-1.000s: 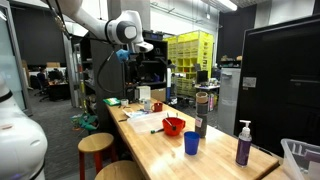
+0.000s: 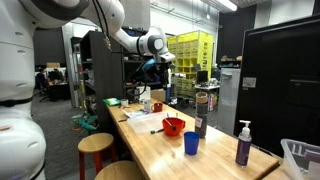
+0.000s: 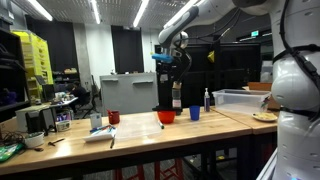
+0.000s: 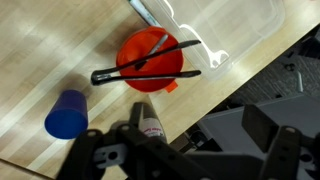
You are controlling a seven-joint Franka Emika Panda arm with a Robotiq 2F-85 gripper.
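Note:
High above the table, my gripper (image 2: 151,70) hangs with nothing held. In the wrist view its dark fingers (image 4: 258,126) are spread wide along the lower part, so it is open. A red bowl (image 4: 128,50) sits below with black-handled utensils (image 4: 150,77) lying across it. Left of the gripper's middle stands a blue cup (image 4: 66,116). Between the fingers, well below them, a bottle (image 4: 152,125) shows from above. In exterior view 1 the red bowl (image 2: 173,127), blue cup (image 2: 191,145) and grey bottle (image 2: 201,125) stand close together on the wooden table.
A pump bottle (image 2: 243,146) stands near the table's right end, with a clear bin (image 2: 300,155) beyond it. Red and white mugs sit at the far end. Two stools (image 2: 96,143) flank the near side. Bare wood (image 2: 180,165) lies in the foreground.
Over the last second the arm has swung rightward in exterior view 1, carrying the gripper closer to above the bowl. The objects on the table have not moved.

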